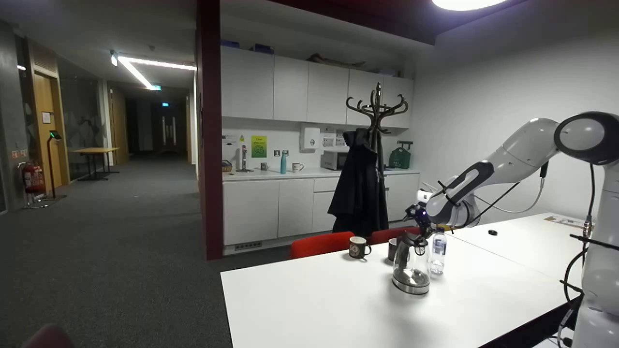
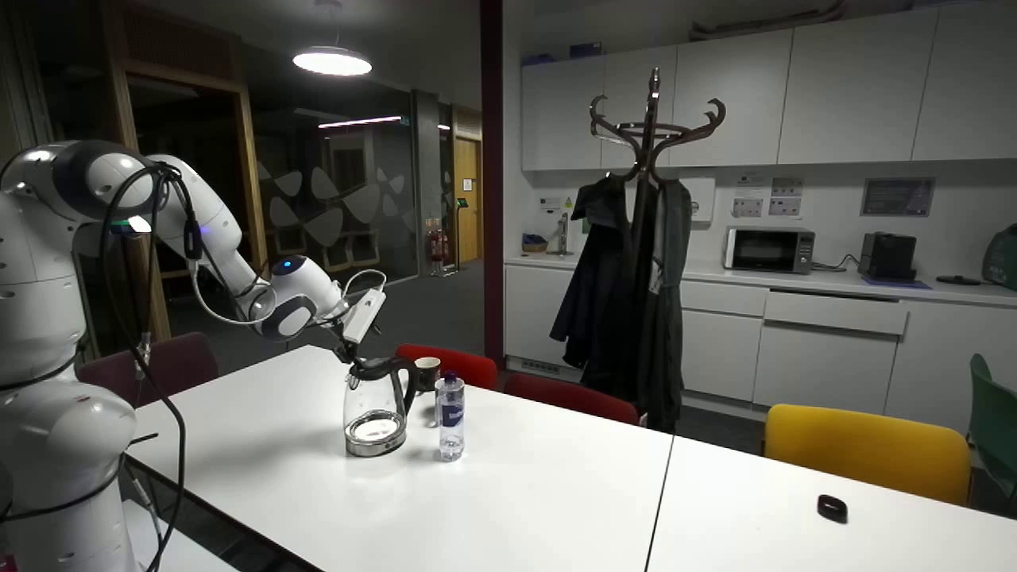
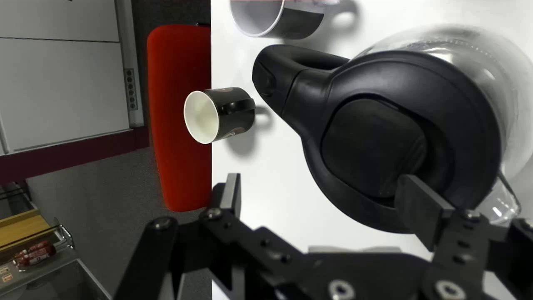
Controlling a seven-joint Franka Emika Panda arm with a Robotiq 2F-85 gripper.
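Note:
A glass kettle (image 1: 410,277) with a black lid and handle and a steel base band stands upright on the white table (image 1: 302,301). From above, its black lid (image 3: 372,145) fills much of the wrist view, the handle pointing toward the upper left. My gripper is open at the kettle's top, its fingers wide apart. One finger (image 3: 422,210) overlaps the lid's edge in that view; the other (image 3: 230,192) lies well clear to the left, over the table's edge. Whether the first finger touches the lid, I cannot tell.
A clear water bottle (image 2: 450,424) stands close beside the kettle. Two dark mugs, one (image 1: 357,248) near the table edge and another (image 1: 392,248) behind the kettle, stand by red chairs (image 1: 322,243). The table's near left part is bare.

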